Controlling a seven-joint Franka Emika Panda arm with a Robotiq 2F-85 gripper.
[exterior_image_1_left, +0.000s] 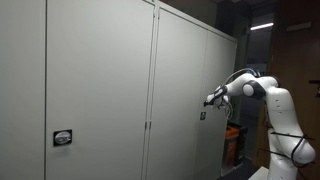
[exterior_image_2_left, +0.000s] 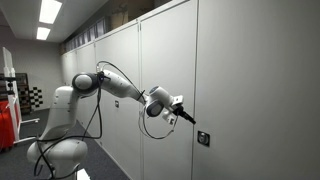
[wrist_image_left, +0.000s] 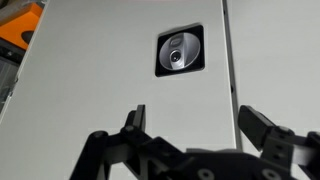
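In the wrist view my gripper is open, its two black fingers wide apart with nothing between them. Beyond the fingertips is a grey cabinet door bearing a square black and silver lock handle, apart from the fingers. Exterior view 1 has the gripper at the arm's far left end, a little above a dark lock handle in the image. From the other side, in exterior view 2, the gripper reaches toward the cabinet, up and left of a lock handle. Contact with the door cannot be judged.
A tall grey cabinet fills most of exterior view 1, with a second lock handle farther left. Orange bins stand beyond the right end. A cable loops along the arm. The space before the doors looks clear.
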